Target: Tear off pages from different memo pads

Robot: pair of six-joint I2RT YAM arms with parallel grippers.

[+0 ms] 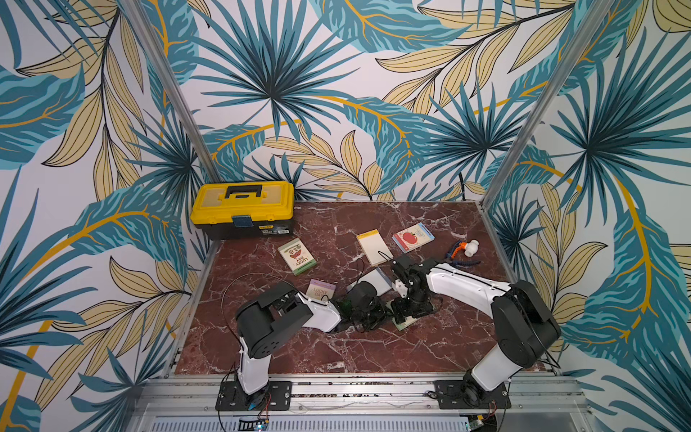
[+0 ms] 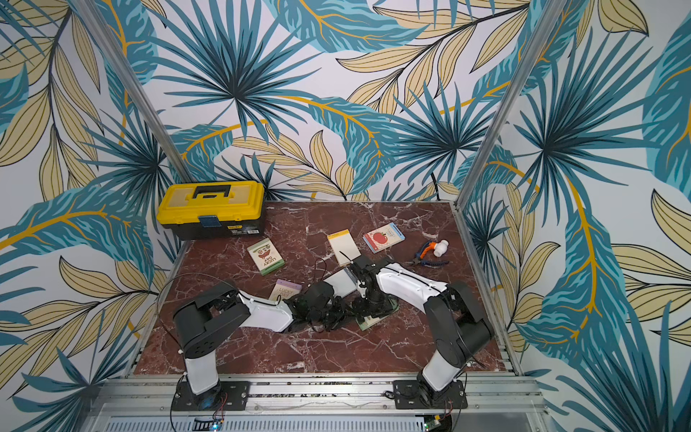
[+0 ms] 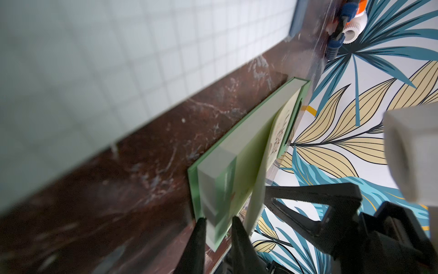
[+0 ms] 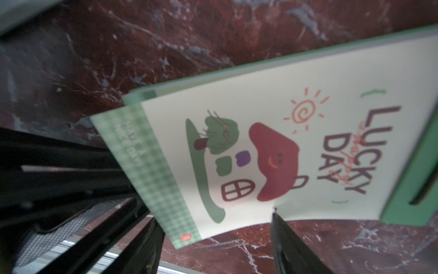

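A green-backed "Lucky Day" memo pad (image 4: 228,137) fills much of the right wrist view. Its top page (image 3: 267,169) stands lifted off the stack along one side. My left gripper is at the near end of the pad, fingertips apart, with the pad's corner showing in the gap; contact cannot be told. My right gripper is open at the page's lower edge, its fingers spread wide. Black fingers of the left gripper reach in from the left of the right wrist view. From above, both grippers (image 1: 394,311) largely cover this pad.
Close by lies a white grid pad (image 1: 373,280). Other pads are a pinkish one (image 1: 321,289), a green-edged one (image 1: 298,256), a yellow-topped one (image 1: 373,247) and a tomato-print one (image 1: 413,237). A yellow toolbox (image 1: 243,208) and pliers (image 1: 460,253) stand farther back.
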